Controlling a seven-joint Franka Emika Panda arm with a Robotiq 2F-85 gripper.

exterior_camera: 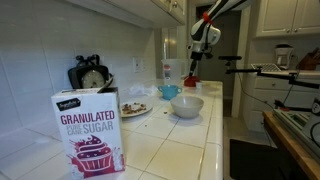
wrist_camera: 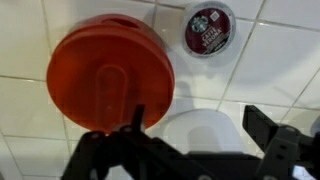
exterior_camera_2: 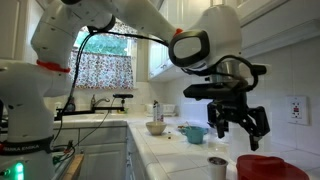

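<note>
My gripper stands open in the wrist view, its fingers spread wide. Below and between them is a white, rounded object [wrist_camera: 203, 132], apart from the fingers as far as I can tell. A red lidded pot [wrist_camera: 105, 85] fills the left of that view, and a small round container with a dark printed top [wrist_camera: 209, 29] sits to its upper right. In exterior view 2 the gripper [exterior_camera_2: 242, 124] hangs above the counter, over the left side of the red pot [exterior_camera_2: 265, 168]. A small white cup [exterior_camera_2: 217, 168] with a dark top stands left of the pot.
A sugar box [exterior_camera: 92, 134] stands at the counter's near end. Beyond it are a plate of food [exterior_camera: 133, 109], a pale bowl [exterior_camera: 187, 105] and a blue mug [exterior_camera: 169, 92]. The tiled wall with an outlet [exterior_camera_2: 298, 109] runs behind the arm.
</note>
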